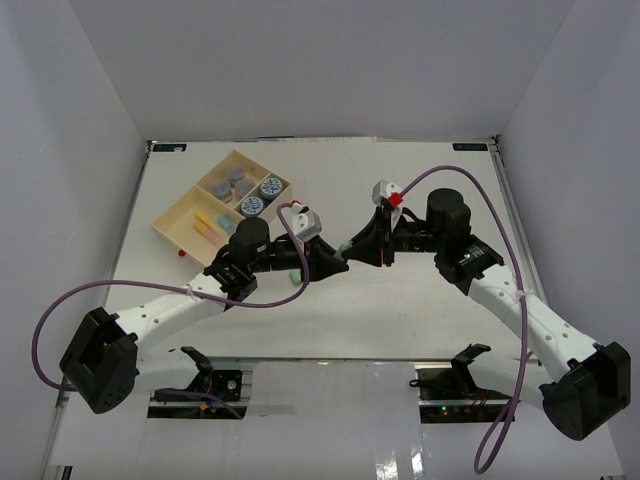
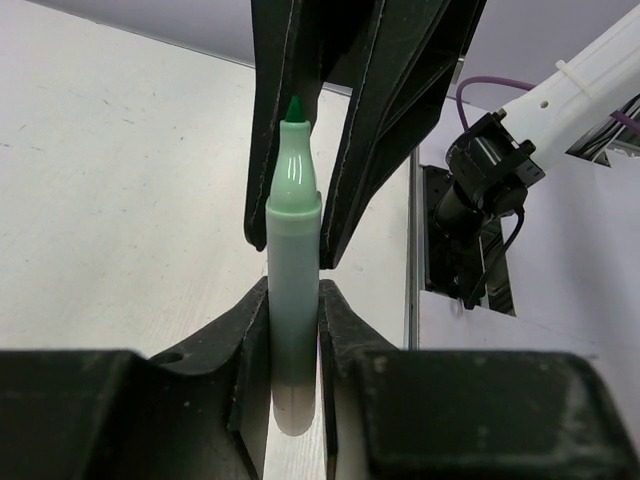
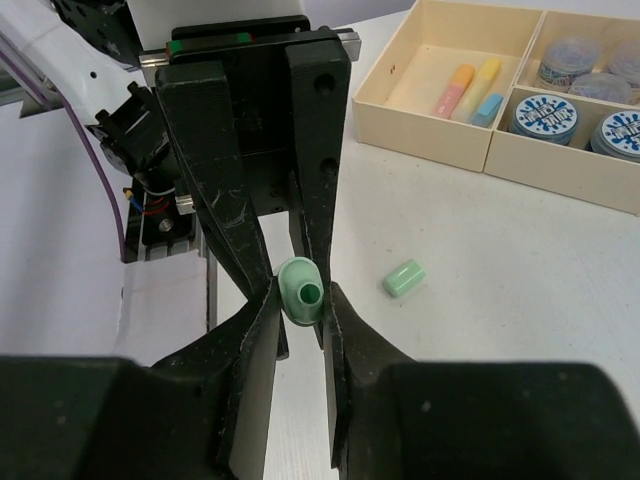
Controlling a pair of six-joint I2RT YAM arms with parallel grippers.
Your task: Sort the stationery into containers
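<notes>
A pale green highlighter (image 2: pixel 294 235) with its dark green tip bare stands between both grippers, which meet at the middle of the table. My left gripper is shut on its lower body, and my right gripper is shut on it too, seen end-on in the right wrist view. A loose green cap (image 3: pixel 404 278) lies on the table. The wooden organiser (image 3: pixel 420 125) holds pink, yellow and blue highlighters in its large compartment and several round jars in the others.
The organiser sits at the back left of the table. A small red object (image 1: pixel 181 253) lies beside it at the left. The right and front of the table are mostly clear.
</notes>
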